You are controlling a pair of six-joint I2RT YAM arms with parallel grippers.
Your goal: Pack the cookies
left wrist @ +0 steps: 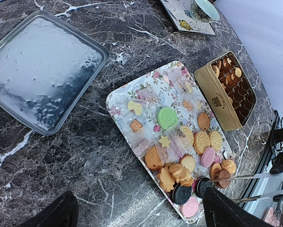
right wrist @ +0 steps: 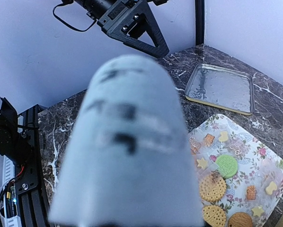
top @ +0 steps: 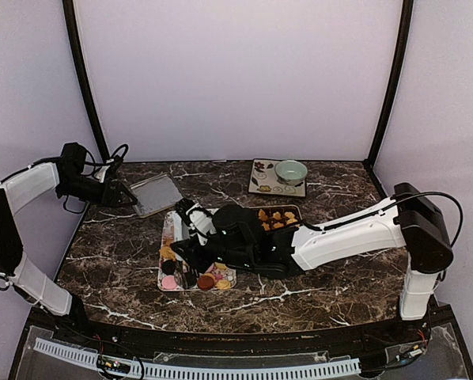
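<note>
A floral tray bears loose cookies, among them a green round cookie, pale round cookies and dark cookies. Beside it stands a beige tin with cookies in part of it. My right gripper is over the tray, shut on pale tongs, whose broad blurred end fills the middle of the right wrist view. From the left wrist view, two thin metal tongs arms reach over the tray's near end; whether they grip a cookie cannot be told. My left gripper stays open and empty, left of the tray.
A shallow metal lid lies on the marble table behind left of the floral tray. At the back, a pale green bowl sits on a patterned board. Bare table lies left of the floral tray.
</note>
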